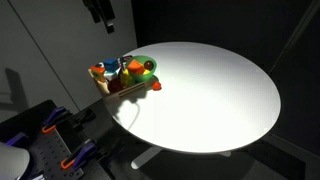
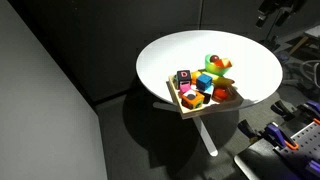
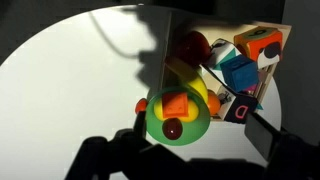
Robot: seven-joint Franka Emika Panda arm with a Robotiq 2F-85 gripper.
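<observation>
My gripper stands open, high above the table, nothing between its fingers; in exterior view 1 it hangs at the upper left (image 1: 105, 20). Below it in the wrist view is a green bowl (image 3: 200, 134) holding an orange block (image 3: 175, 104) and a dark red round object (image 3: 172, 128). A wooden tray (image 2: 187, 114) near the table's edge holds several coloured blocks, including a blue cube (image 3: 240, 72), a black block with a pink mark (image 3: 238, 108) and an orange-and-black block (image 3: 261, 46). A yellow curved object (image 3: 186, 76) lies in the tray, beside the bowl.
A small orange-red object (image 1: 157, 86) lies alone on the white round table (image 1: 210, 100) beside the tray. A dark red round object (image 3: 192, 48) sits at the tray's side. Most of the tabletop is clear.
</observation>
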